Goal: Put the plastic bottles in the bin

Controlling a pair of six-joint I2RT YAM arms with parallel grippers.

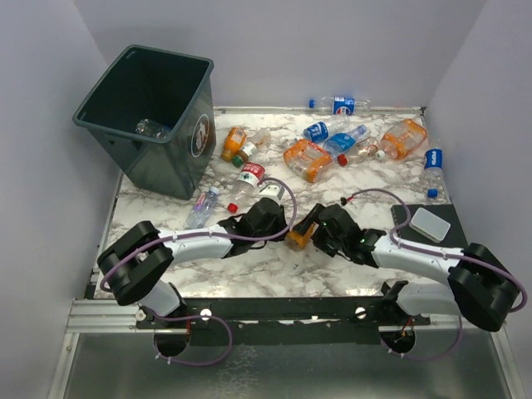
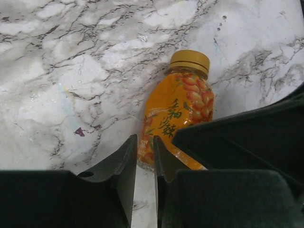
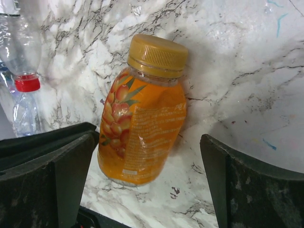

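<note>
An orange juice bottle with a yellow cap lies on the marble table between the grippers; it fills much of both wrist views. My right gripper is open around this bottle, a finger to each side of it. My left gripper is shut, its tips in front of the bottle in its own view; whether anything thin is between them is hidden. The dark green bin stands at the back left with a clear bottle inside.
More bottles lie across the back of the table, such as an orange-label one and a blue one. A clear bottle lies behind my left arm. A black pad with a white box sits at the right.
</note>
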